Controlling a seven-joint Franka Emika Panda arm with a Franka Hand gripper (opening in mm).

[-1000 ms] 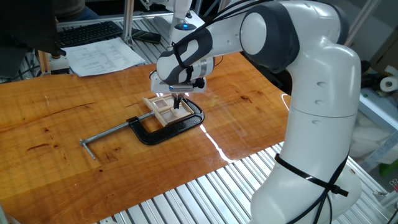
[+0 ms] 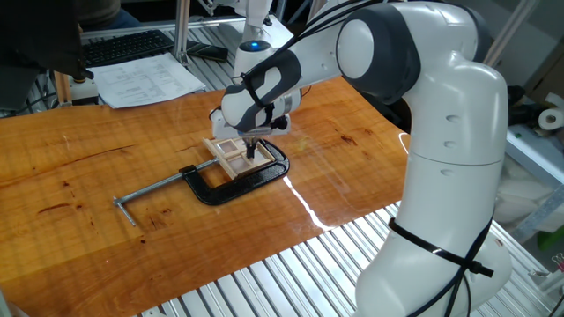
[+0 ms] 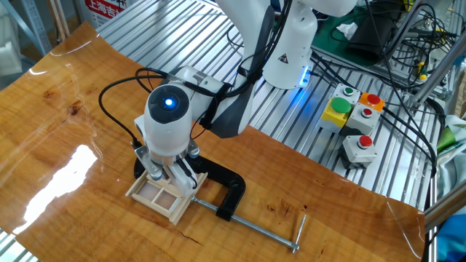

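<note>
A small pale wooden frame [image 2: 231,164] with several compartments lies on the brown wooden table, inside the bend of a black C-clamp [image 2: 211,195]. The clamp's long silver screw [image 2: 159,184] points away from the frame, toward the left of exterior view 1. My gripper [image 2: 251,150] points down with its dark fingertips at the larger compartment of the frame. In exterior view 2 the frame [image 3: 156,196] shows partly, with the arm's wrist covering its upper side. Whether the fingers are apart or hold something small cannot be made out.
Papers [image 2: 146,81] and a black keyboard [image 2: 128,47] lie at the table's far edge. Several push-button boxes [image 3: 359,151] stand on the slatted metal surface beside the arm's base. The tabletop left of the clamp screw is clear.
My gripper has come down a little toward the frame over the last second, the wrist tilting slightly. The frame and the clamp have stayed where they were.
</note>
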